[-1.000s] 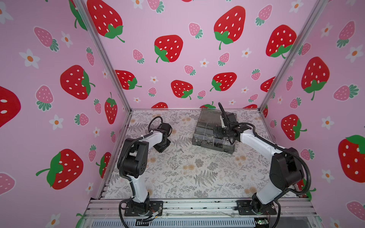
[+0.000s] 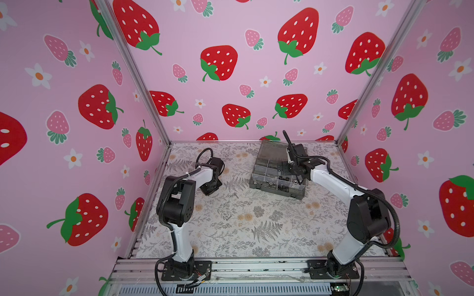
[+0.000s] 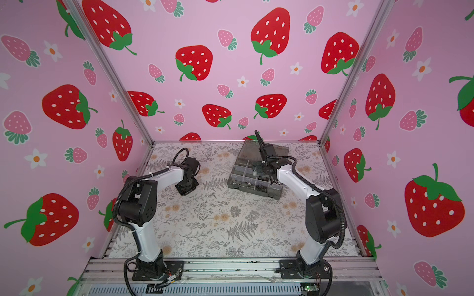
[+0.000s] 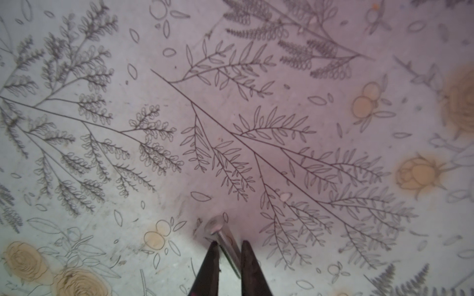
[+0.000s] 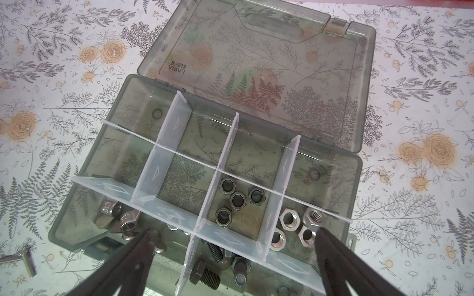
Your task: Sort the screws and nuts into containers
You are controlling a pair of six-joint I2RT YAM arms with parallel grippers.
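A silvery screw [image 4: 228,246] lies slantwise between the fingertips of my left gripper, its head pointing up and left. The fingers come close on both sides, but whether they press on it cannot be told. Over the divided box [image 5: 133,203], my right gripper stands open with its fingers wide apart. Within the box, several dark-rimmed nuts [image 5: 238,200] sit in a middle compartment, and several silver nuts [image 5: 289,219] in the one to the right. Dark bolts [image 5: 205,275] and bright metal pieces [image 5: 129,220] occupy the front row.
The box's clear lid [image 5: 261,64] is folded open toward the back. Loose metal pieces [image 5: 27,261] lie on the table left of the box. The patterned table [image 2: 246,231] is clear across its front and middle.
My left arm has shifted slightly, its gripper now a little farther back on the table. The right gripper has moved slightly over the box.
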